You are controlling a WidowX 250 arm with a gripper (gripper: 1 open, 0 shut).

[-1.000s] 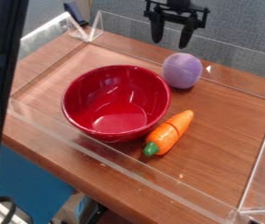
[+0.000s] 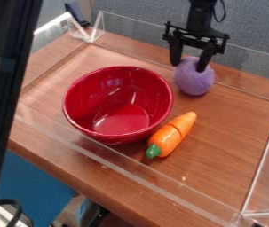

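My black gripper is at the top centre with its fingers open, one each side over a purple round object, which looks like an eggplant or plum, at the back of the wooden table. A red bowl sits left of centre, and an orange carrot with a green tip lies at its right, below the purple object.
The wooden table is bordered by low clear walls. Free room shows at the right, at the front and at the back left. A dark vertical shape covers the left edge of the view.
The gripper has come down and a little to the right over the purple object, which sits slightly further right and lower in the view than before.
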